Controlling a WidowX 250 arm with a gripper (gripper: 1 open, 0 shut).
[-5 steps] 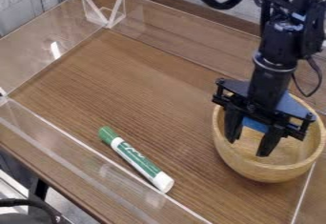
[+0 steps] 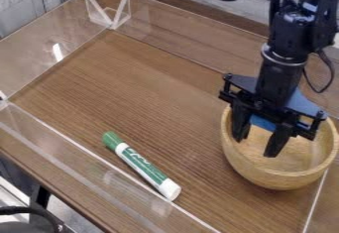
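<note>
My black gripper (image 2: pixel 272 128) points down into the cream bowl (image 2: pixel 276 173) on the right, with a blue object (image 2: pixel 290 126) between its fingers, partly hidden by them. The gripper is over and within the bowl's rim. A white and green tube (image 2: pixel 141 165) lies on the wooden table at the lower middle, left of the bowl.
The wooden table (image 2: pixel 119 98) is clear across its middle and upper left. Clear plastic walls (image 2: pixel 40 138) edge it on the left and front, with small clear brackets near the top left.
The gripper and blue object have risen slightly and shifted a little left. The bowl and tube look unmoved.
</note>
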